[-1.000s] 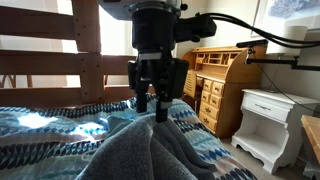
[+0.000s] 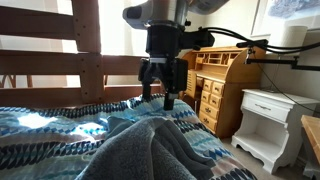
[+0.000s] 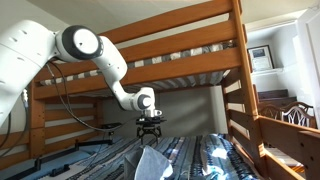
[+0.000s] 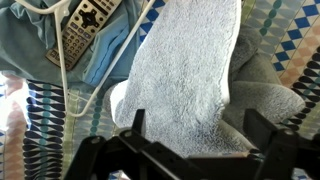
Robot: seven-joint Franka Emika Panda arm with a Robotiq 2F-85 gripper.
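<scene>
A grey towel (image 2: 146,150) lies bunched on the bed, its top rising in a soft peak. In the wrist view the towel (image 4: 185,75) spreads under my gripper, with a folded part at the right. My gripper (image 2: 157,96) points down just above the cloth, open, its two fingers apart and nothing held between them. From the second exterior view, the gripper (image 3: 149,130) is small and hangs over the bed behind the towel (image 3: 147,164).
Beside the towel lie a remote control (image 4: 85,28), a white hanger-like frame (image 4: 66,62) and blue-grey cloth (image 4: 25,45). A patterned blanket (image 2: 40,140) covers the bed. Wooden bunk rails (image 2: 40,97) stand behind; a white nightstand (image 2: 262,128) stands at the right.
Compared with a second ago, my gripper is higher above the towel and slightly further right in the first exterior view. The towel looks much the same.
</scene>
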